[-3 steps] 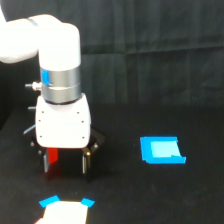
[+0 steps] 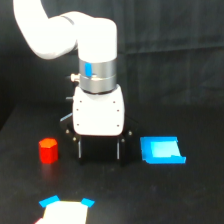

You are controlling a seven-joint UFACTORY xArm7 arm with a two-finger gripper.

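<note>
A small red block (image 2: 48, 151) sits alone on the dark table at the left of the camera view. To its right, the gripper (image 2: 99, 150) hangs from the white arm, its thin fingers (image 2: 80, 148) pointing down and spread apart. The fingers stand open, and nothing shows between them. A clear gap separates the red block from the nearer finger. On the right side of the table lies a pale square (image 2: 164, 149) bordered with blue tape.
Another pale patch (image 2: 66, 213) with blue tape at its corners lies at the bottom edge, partly cut off. A dark curtain (image 2: 170, 50) closes off the back. Dark table between the gripper and the right-hand square looks clear.
My gripper has moved right and somewhat up in the picture, away from the red block. The block, partly hidden behind the gripper before, now shows fully at the left.
</note>
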